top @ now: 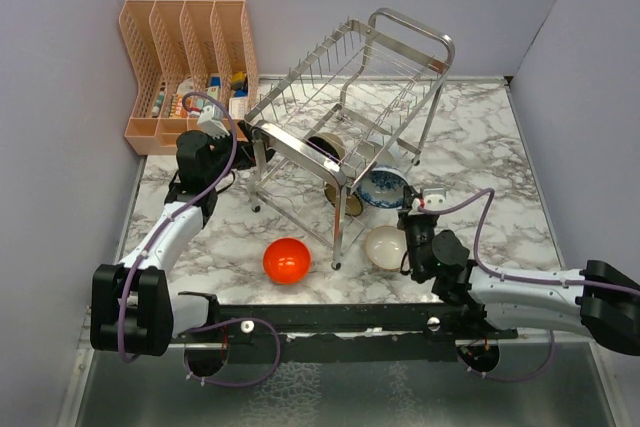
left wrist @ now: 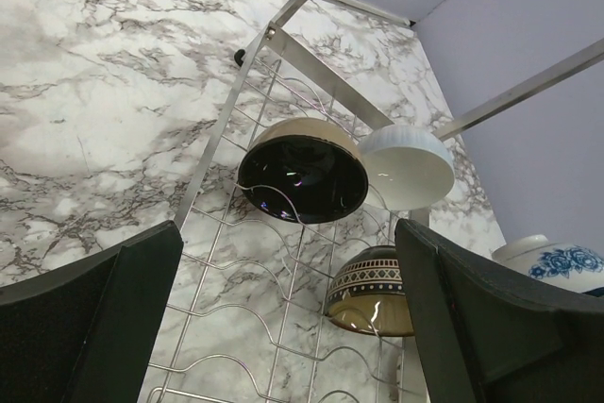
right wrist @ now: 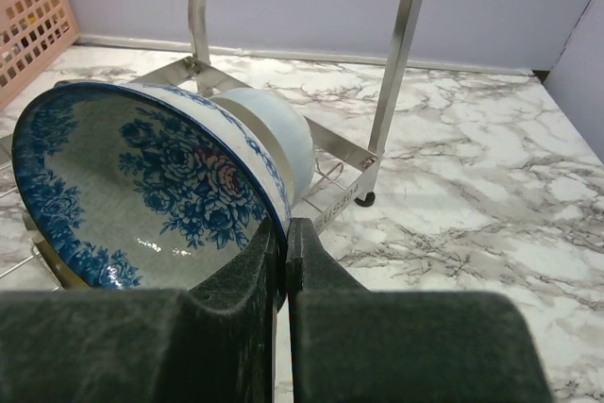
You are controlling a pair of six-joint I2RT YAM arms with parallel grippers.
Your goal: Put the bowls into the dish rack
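My right gripper is shut on the rim of a blue floral bowl (right wrist: 142, 186), at the rack's front right side. The steel dish rack (top: 340, 175) holds a black bowl (left wrist: 297, 176), a white bowl (left wrist: 408, 172) and a patterned brown bowl (left wrist: 368, 309) on its lower tier. A red bowl (top: 287, 261) and a cream bowl (top: 385, 247) lie on the counter in front. My left gripper is open above the lower tier at the rack's left end.
A peach compartment bin (top: 150, 57) stands back left. Marble counter is clear at the right and front left. Walls border both sides.
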